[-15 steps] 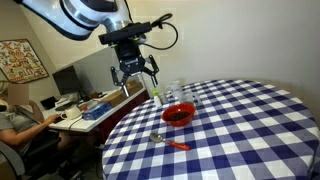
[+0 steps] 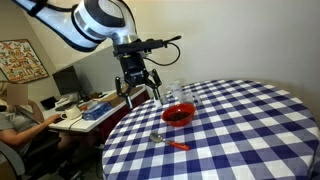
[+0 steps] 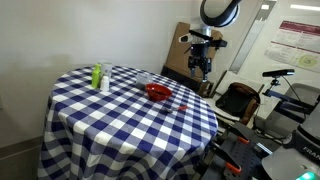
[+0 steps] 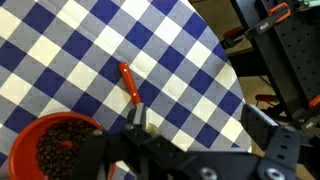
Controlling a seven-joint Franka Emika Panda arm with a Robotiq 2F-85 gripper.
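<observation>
A spoon with a red handle [image 2: 177,146] and a metal head [image 2: 156,137] lies on the checkered tablecloth. Behind it stands a red bowl [image 2: 180,120] with dark, bean-like contents [image 4: 62,147]. My gripper [image 2: 143,101] hangs above the table on the left side of exterior view 1, its fingers wide apart and empty. From the wrist, the red handle [image 4: 129,84] shows near the left finger, and the spoon's head is mostly hidden behind the gripper. The bowl's rim [image 4: 22,145] is cut off at the lower left.
At the back of the table are a green bottle [image 3: 96,76], a white bottle [image 3: 105,84] and clear containers. Much of the blue-and-white cloth [image 2: 245,130] is bare. A desk with a monitor and a seated person are off to the left.
My gripper has come down and slightly to the right in exterior view 1, staying open. The spoon and the bowl have not moved.
</observation>
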